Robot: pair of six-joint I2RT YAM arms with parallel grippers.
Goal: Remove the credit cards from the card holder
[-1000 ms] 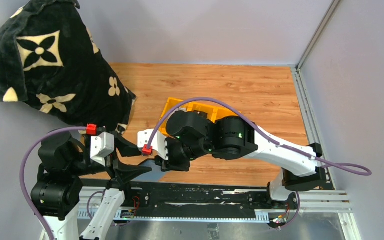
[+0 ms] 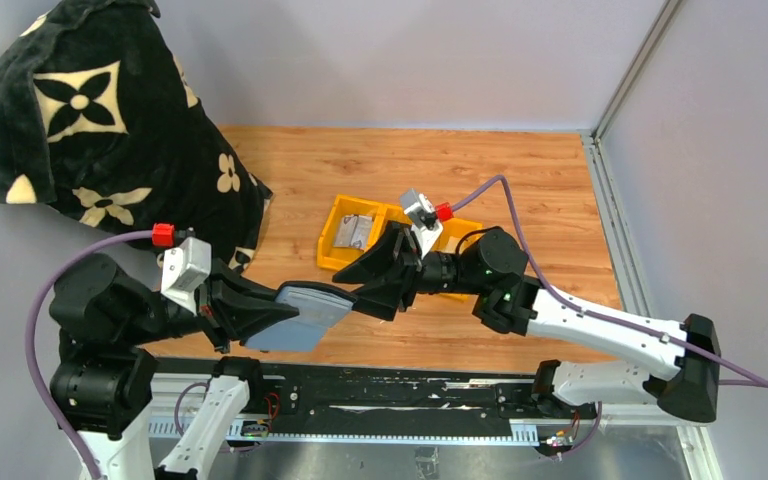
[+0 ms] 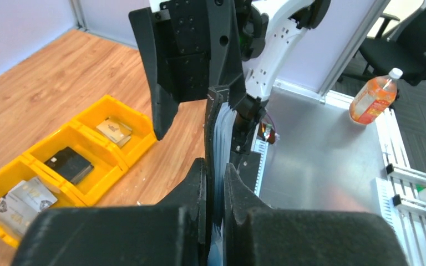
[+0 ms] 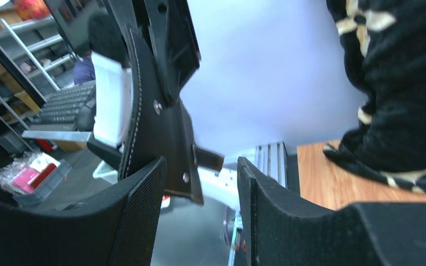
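Note:
The card holder (image 2: 310,320), with a black cover and pale bluish sleeves, is held up off the table. My left gripper (image 2: 285,307) is shut on it; in the left wrist view the holder (image 3: 213,130) rises edge-on from between the fingers. Facing it from the right is my right gripper (image 2: 348,288), its fingers apart. In the right wrist view the black cover (image 4: 163,138) lies by the left-hand finger (image 4: 144,194), with a gap to the other finger. Whether that finger touches it I cannot tell. No single credit card can be made out among the sleeves.
Behind the grippers a yellow divided tray (image 2: 332,222) stands on the wooden table, holding a clear packet (image 2: 354,231) and a black item (image 3: 70,164). A dark patterned cloth (image 2: 110,120) fills the back left. The table's right side is clear.
The left fingers have closed on the holder. My right gripper has swung round and opened, uncovering more of the holder and the tray. The left arm has shifted slightly.

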